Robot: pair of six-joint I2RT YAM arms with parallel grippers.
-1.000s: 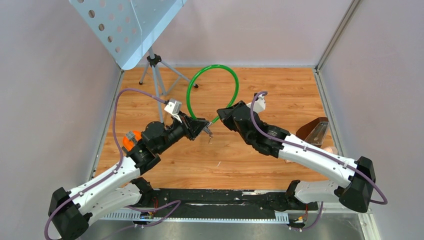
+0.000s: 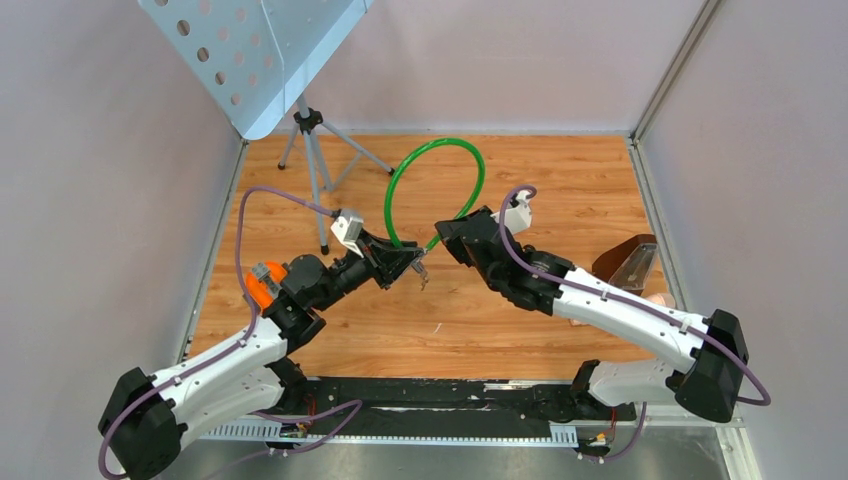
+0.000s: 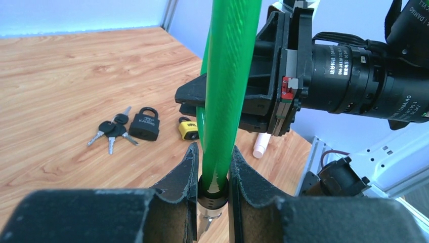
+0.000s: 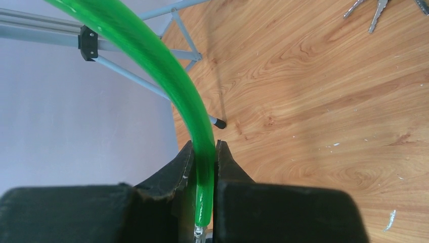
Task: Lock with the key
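Note:
A green cable lock (image 2: 446, 142) forms a loop held up between both arms. My left gripper is round one end, where a dark collar and silver barrel sit, with a key (image 3: 206, 221) hanging below. It looks closed on that end, though how tightly is unclear. My right gripper is shut on the green cable near its other end, whose metal tip shows below the fingers. In the top view the two ends are close together; whether they are joined is hidden.
Loose keys (image 3: 114, 131), a black padlock (image 3: 144, 126), a yellow padlock (image 3: 188, 129) and a pale cylinder (image 3: 261, 146) lie on the wooden board. A tripod (image 2: 310, 140) stands at back left, beneath a perforated panel (image 2: 250, 50).
My left gripper has shifted slightly to the front and right in the top view, and the green loop has moved with it. The right arm is almost still.

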